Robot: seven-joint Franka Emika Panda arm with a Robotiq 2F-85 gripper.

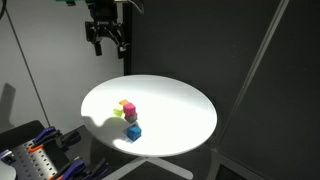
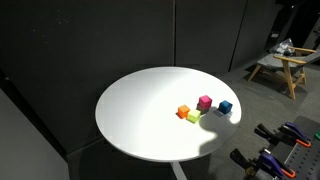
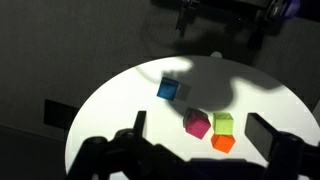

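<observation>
Several small blocks sit grouped on a round white table [image 1: 180, 100]. The pink block [image 3: 198, 125] is beside the green block [image 3: 224, 124], with the orange block [image 3: 223, 143] just below the green in the wrist view. Apart from these sits the blue block [image 3: 168, 88]. A grey block lies under the pink block [image 1: 130, 108]. High above the table's left part in exterior view 1 hangs my gripper [image 1: 110, 50], open and empty, its fingers wide apart. Exterior view 2 does not show it.
Much of the white tabletop [image 2: 150, 110] is bare, away from the blocks. Dark stands with blue and orange parts [image 1: 75, 168] are on the floor near the table's front left. A wooden chair [image 2: 285, 65] stands at the far right.
</observation>
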